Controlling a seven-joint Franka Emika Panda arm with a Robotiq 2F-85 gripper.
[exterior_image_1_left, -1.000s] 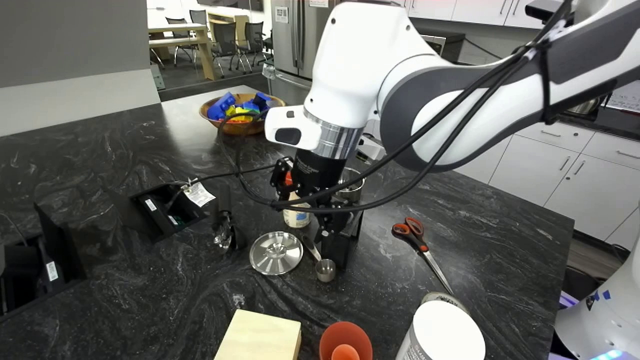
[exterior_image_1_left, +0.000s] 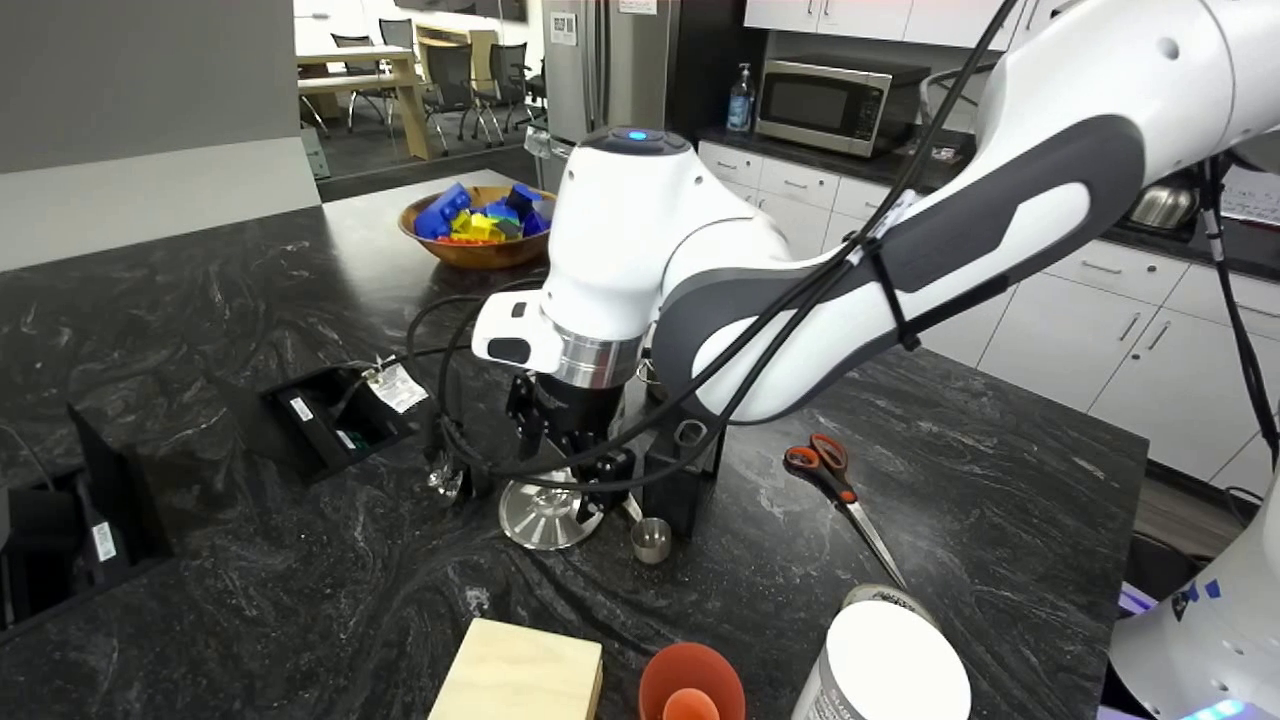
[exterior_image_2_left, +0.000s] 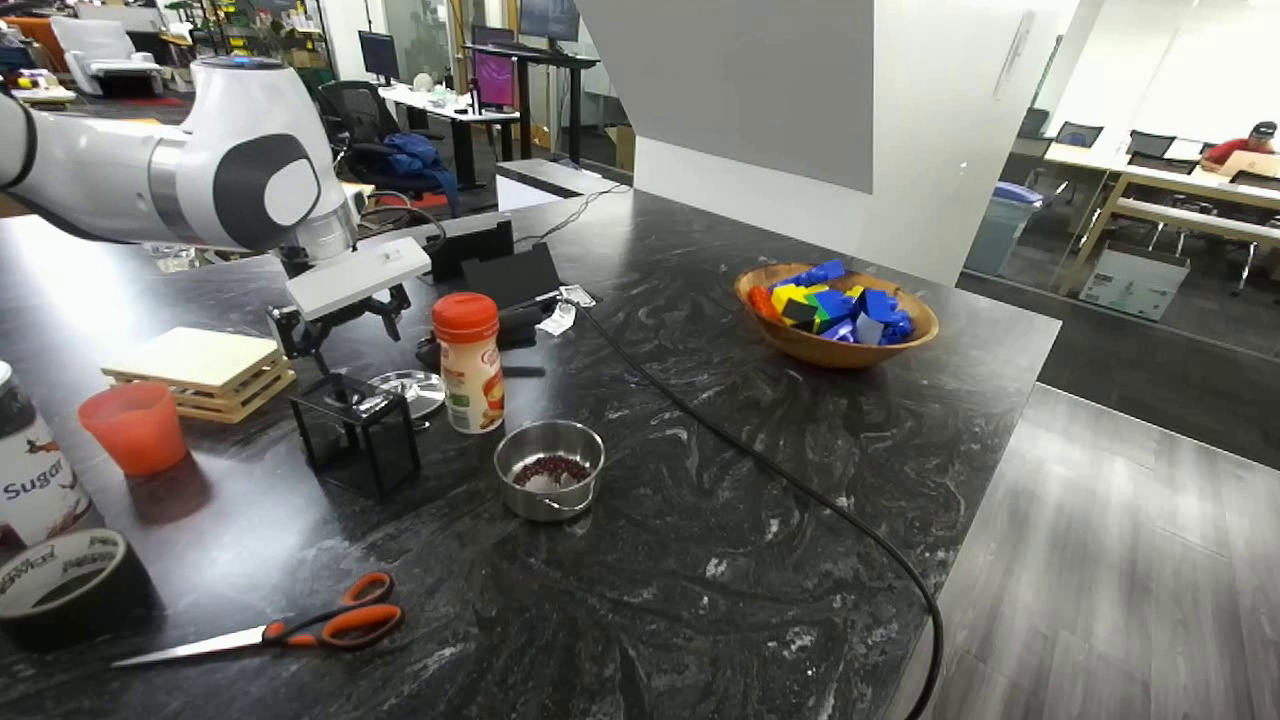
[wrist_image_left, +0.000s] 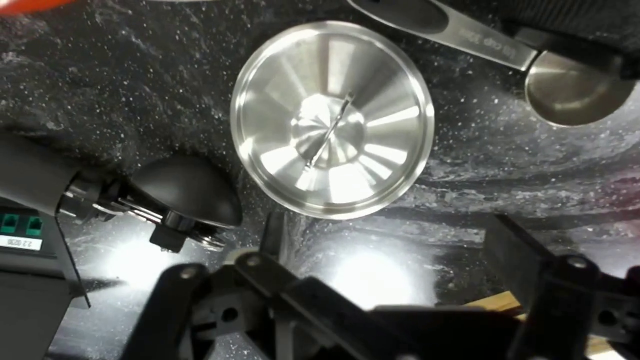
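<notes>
My gripper is open, with nothing between its fingers. A round metal lid (wrist_image_left: 384, 78) with a thin handle across its centre lies flat on the dark counter. In the wrist view the lid appears beyond the fingertips, and the gap lies below its rim. From exterior view 1, the gripper (exterior_image_1_left: 564, 462) hangs low over the lid (exterior_image_1_left: 540, 516) and hides its far part. In exterior view 2, the gripper (exterior_image_2_left: 348, 326) is above and behind a black open-frame stand (exterior_image_2_left: 360, 438); part of the lid (exterior_image_2_left: 414, 390) shows behind that stand.
A measuring scoop (wrist_image_left: 576, 90) and a black-handled utensil (wrist_image_left: 186, 189) flank the lid. Close by stand a red-capped creamer bottle (exterior_image_2_left: 470, 372) and a metal pot (exterior_image_2_left: 549, 480) holding small dark beads. Scissors (exterior_image_1_left: 834, 480) lie apart. The counter toward the wooden bowl (exterior_image_2_left: 840, 348) is mostly clear.
The arm has come down and moved left in exterior view 1, from over the bottle and stand to over the lid. The lid has not visibly moved.
</notes>
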